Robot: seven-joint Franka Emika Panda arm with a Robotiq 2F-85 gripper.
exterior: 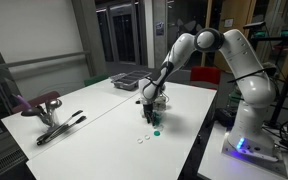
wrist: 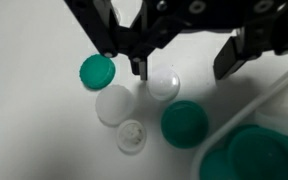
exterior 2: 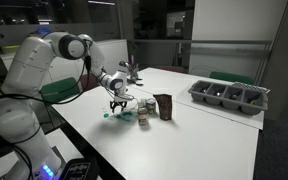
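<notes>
In the wrist view, my gripper has its dark fingers apart, low over the white table. A clear round cap [wrist: 163,83] lies between and just below the fingertips; I cannot tell whether either finger touches it. Around it lie a green cap [wrist: 97,71] on the left, another green cap [wrist: 185,124] below, a white cap [wrist: 115,104] and a smaller whitish cap [wrist: 131,136]. A white-rimmed container [wrist: 209,140] with green inside fills the lower right corner. In the first exterior view, the fingertips are small and dark against nearby objects.
Jars [exterior 2: 143,117] and a dark brown bag [exterior 2: 164,106] stand near the gripper. A grey compartment tray [exterior 2: 229,97] sits at the far edge. Utensils in a holder [exterior: 49,117] lie at the table's left. Wide stretches of white table are clear.
</notes>
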